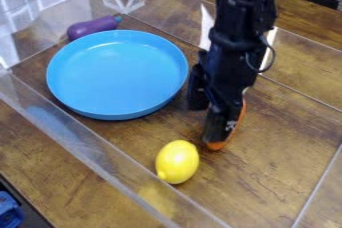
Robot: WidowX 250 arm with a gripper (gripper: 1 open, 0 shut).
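My black gripper (214,110) is low over the wooden table, right of the blue plate, its open fingers around an orange carrot (229,132), which is mostly hidden behind it. A yellow lemon (178,161) lies in front, below and left of the carrot. The blue plate (100,77) is empty, and a purple eggplant (91,30) lies behind it at the back left.
Clear plastic walls run along the left and back of the area. Bare wood (281,162) is free to the right and front right. A blue object (7,212) sits in the lower-left corner, outside the wall.
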